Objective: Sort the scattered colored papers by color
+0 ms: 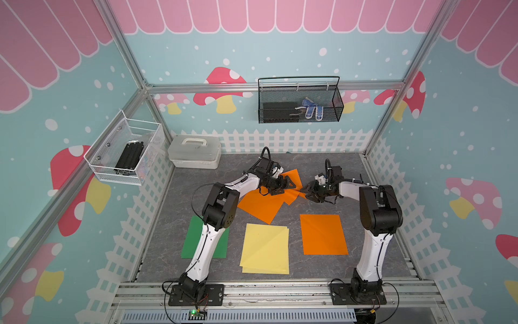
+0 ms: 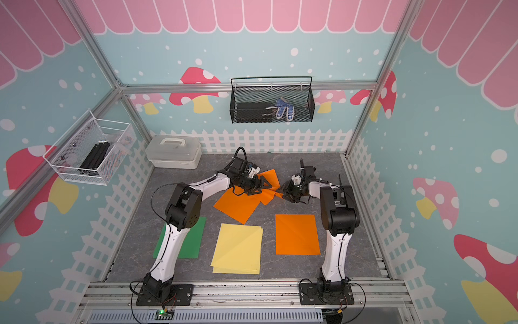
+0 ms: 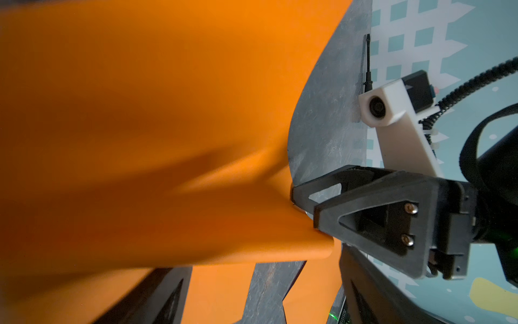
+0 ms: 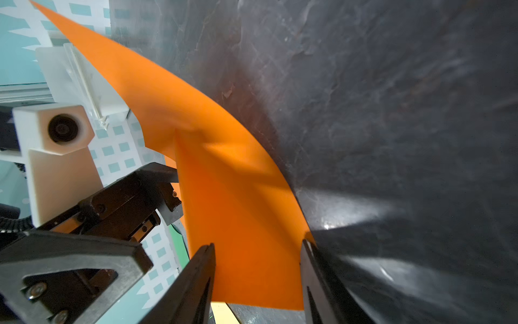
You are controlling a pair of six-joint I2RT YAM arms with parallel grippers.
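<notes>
An orange sheet [image 1: 293, 177] near the back middle is bent and raised, with a creased part reaching toward my right gripper [image 1: 309, 192]. In the right wrist view, the right gripper's fingers [image 4: 200, 275] stand apart on either side of that buckled orange sheet [image 4: 242, 216]. Over the sheet's left side, my left gripper [image 1: 284, 186] is open, and its fingers [image 3: 159, 299] are wide apart in its wrist view. Another orange sheet [image 1: 263, 206] lies flat below the left gripper. A separate orange sheet [image 1: 323, 235], yellow sheets [image 1: 264, 249] and a green sheet [image 1: 193, 238] lie nearer the front.
A lidded grey box [image 1: 194, 154] occupies the back left corner. A white wire basket [image 1: 123, 151] hangs on the left wall and a black one [image 1: 300, 105] on the back wall. Bare table [image 1: 372, 243] shows at the right.
</notes>
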